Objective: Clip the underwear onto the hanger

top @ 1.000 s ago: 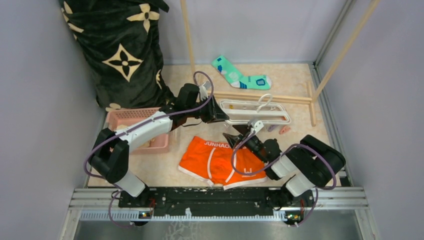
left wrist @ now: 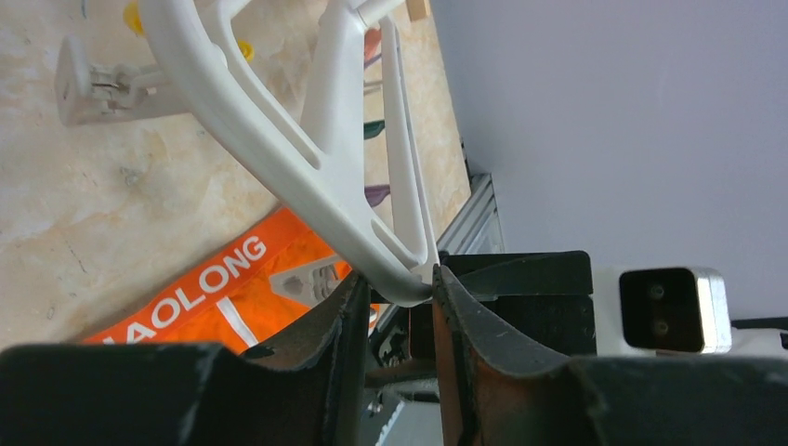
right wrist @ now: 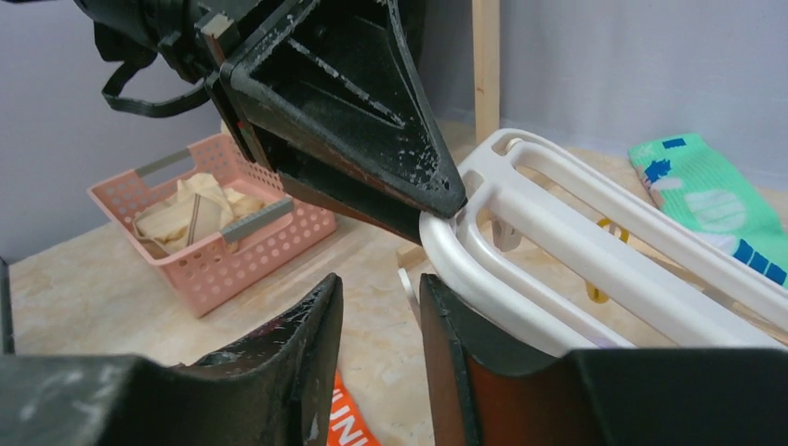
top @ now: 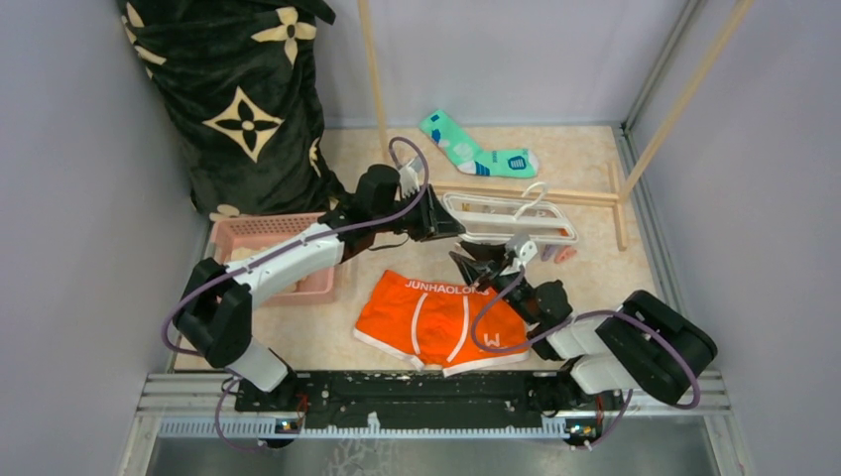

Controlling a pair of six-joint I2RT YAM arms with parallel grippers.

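Observation:
The white hanger (top: 511, 219) is held up over the table, its left end in my left gripper, which is shut on the frame. Orange underwear (top: 426, 322) lies flat below with its waistband towards the hanger. My right gripper is part open under the hanger's left end, above the waistband's right part. A narrow white strip, seemingly part of a clip (right wrist: 410, 295), shows beside its right finger; the finger hides the rest. In the left wrist view a pale clip (left wrist: 308, 282) hangs under the frame near the held end, and another white clip (left wrist: 88, 88) shows further left.
A pink basket (top: 330, 286) stands at the left, with a dark patterned cloth (top: 248, 119) behind it. A green sock (top: 461, 149) lies at the back. A wooden bar (top: 585, 196) runs behind the hanger.
The left gripper and hanger have shifted slightly right. My right arm has swung right, with its gripper a little nearer the hanger's left end. The underwear has stayed put.

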